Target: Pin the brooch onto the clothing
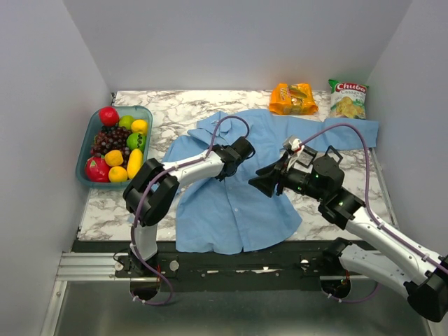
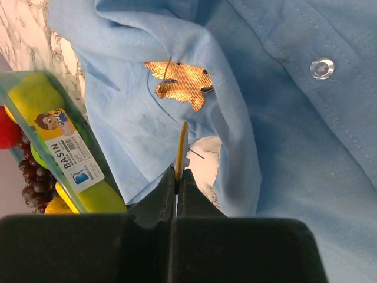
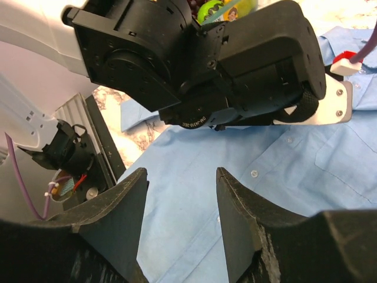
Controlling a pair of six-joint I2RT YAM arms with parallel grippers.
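The light blue shirt (image 1: 238, 217) lies spread on the marbled table. In the left wrist view, my left gripper is shut on a thin gold-edged piece (image 2: 184, 138), seen edge-on. A fine dark pin-like line (image 2: 197, 154) sticks out beside it; this looks like a brooch. Ahead of it, an irregular shiny gold piece (image 2: 179, 82) sits on the cloth, its upper edge partly under a raised fold. How it is fixed there cannot be told. My right gripper stands open above the shirt front, nothing between its fingers.
A basket (image 1: 82, 155) of fruit stands left of the shirt. An orange packet (image 1: 292, 99) and a chips bag (image 1: 348, 100) are at the back right. The left arm crosses the right wrist view. Bare marble (image 1: 315, 217) shows at the right front.
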